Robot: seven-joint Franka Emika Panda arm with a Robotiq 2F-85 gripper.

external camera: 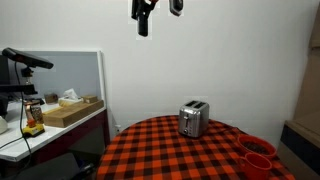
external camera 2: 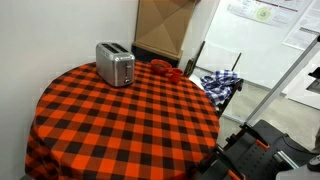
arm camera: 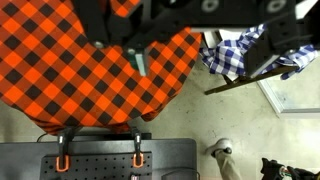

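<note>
High above the table hangs my gripper [external camera: 160, 18], at the top edge of exterior view 1. Its two fingers stand well apart, and nothing shows between them there. Far below, a silver two-slot toaster [external camera: 194, 119] stands upright on the red-and-black checked cloth [external camera: 150, 152]. To its right are two red vessels, a wider one [external camera: 258, 146] and a smaller one [external camera: 256, 164] in front. Dark blurred gripper parts fill the top of the wrist view, over the cloth; a small pale-teal strip [arm camera: 140, 63] shows among them, and what it is I cannot tell.
A side desk [external camera: 50, 130] with a tissue box, wooden boxes and a small yellow device stands at the left. Blue-and-white checked fabric [external camera 2: 220, 84] hangs over a chair beyond the table. Black mounting plates with orange-handled clamps [arm camera: 138, 158] edge the robot's base. Most of the checked cloth is bare.
</note>
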